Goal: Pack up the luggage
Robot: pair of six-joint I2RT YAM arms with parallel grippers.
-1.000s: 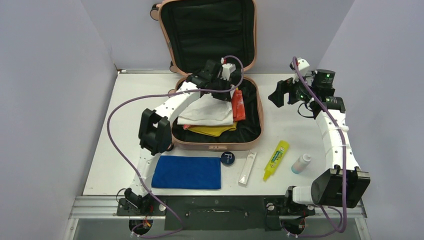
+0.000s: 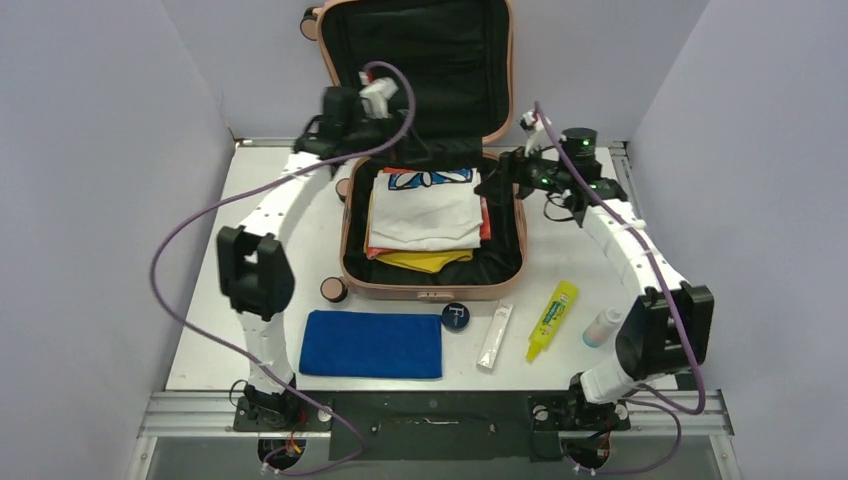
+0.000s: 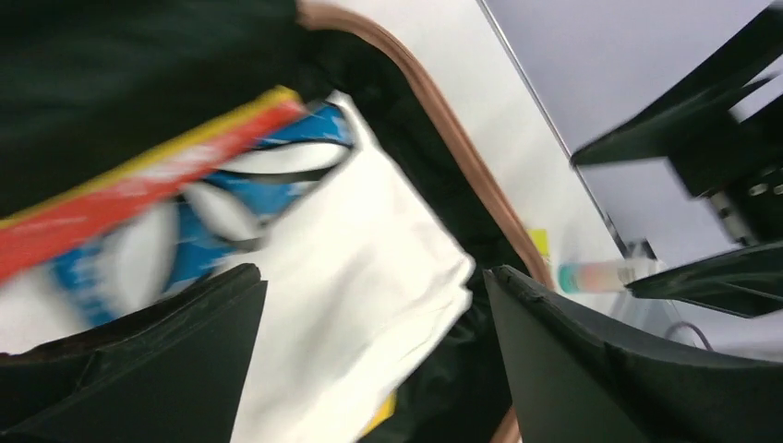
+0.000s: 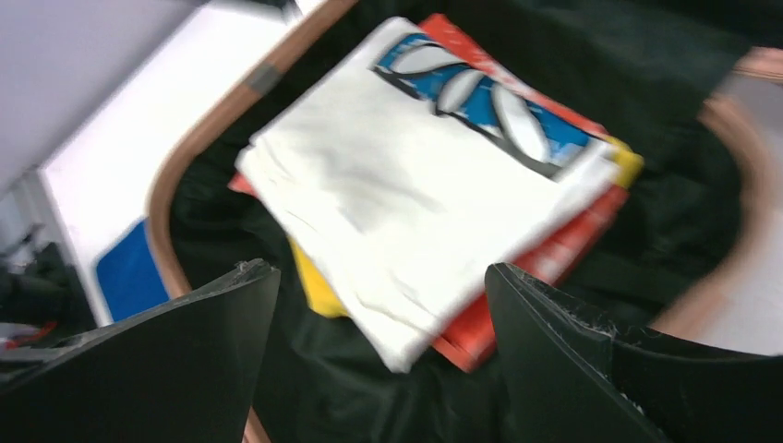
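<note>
An open pink suitcase point(image 2: 432, 292) holds a folded stack: a white garment with a blue print point(image 2: 425, 210) on top, red and yellow cloth point(image 2: 420, 262) beneath. My left gripper point(image 2: 400, 148) is raised at the upper left of the stack, near the lid; its fingers stand apart over the cloth in the left wrist view, with nothing visible between them. My right gripper point(image 2: 495, 180) is over the case's upper right, its fingers apart above the white garment in the right wrist view, holding nothing visible. Both wrist views are blurred.
In front of the case lie a folded blue cloth point(image 2: 370, 344), a round dark tin point(image 2: 455, 316), a white tube point(image 2: 495, 336), a yellow tube point(image 2: 552, 318) and a bottle point(image 2: 603, 326). The lid point(image 2: 415, 55) stands open behind. The table's left side is clear.
My left gripper has risen and moved up-left, off the stack, uncovering the blue print. My right gripper has moved left from beside the suitcase to over its right part.
</note>
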